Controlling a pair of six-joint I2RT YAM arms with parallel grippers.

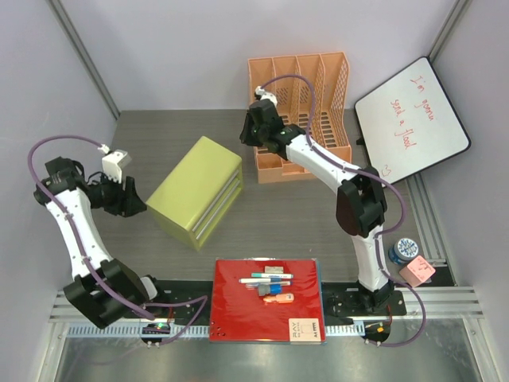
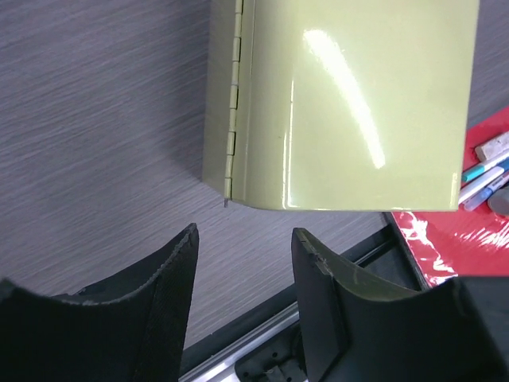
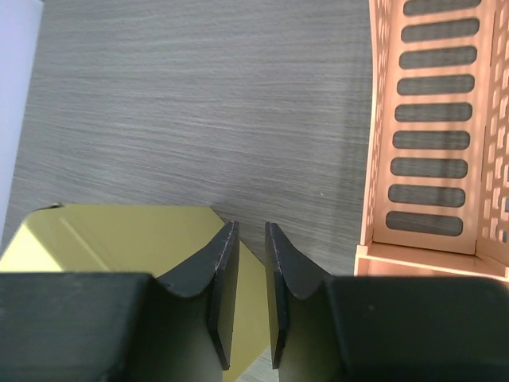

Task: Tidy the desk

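A green metal box (image 1: 183, 183) with shelf slots on its right side stands at an angle at centre-left. My left gripper (image 1: 129, 205) is beside its near left end; in the left wrist view the fingertips (image 2: 188, 239) stand apart, with bare desk between them and the box's hinged edge just beyond. My right gripper (image 1: 248, 134) hangs above the back of the desk at the left side of an orange slotted organizer (image 3: 429, 239); in the right wrist view its fingers are nearly together over the box's corner (image 3: 135, 231), with nothing clearly held.
A red folder (image 1: 238, 310) with markers and an orange cutter lies at the front. A whiteboard (image 1: 413, 111) leans at the right. A blue tin (image 1: 406, 251) and pink block (image 1: 417, 272) sit front right. Centre-right desk is clear.
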